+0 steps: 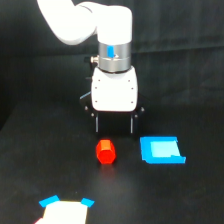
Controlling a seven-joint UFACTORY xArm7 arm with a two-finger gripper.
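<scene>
A small red object [105, 153], roughly cylindrical or many-sided, rests on the dark table near the middle of the camera view. Behind and above it in the picture hangs my white gripper [115, 124], fingers spread wide and empty. One of the thin dark fingers [97, 122] shows just above and left of the red object; the other is farther right. From this single angle I cannot tell the exact height or depth between them.
Right of the red object lies a blue square [150, 159] with a paler patch on it. At the bottom left, a cream-coloured surface [65, 213] has blue pieces at its corners. Dark table around these looks clear; a black curtain hangs behind.
</scene>
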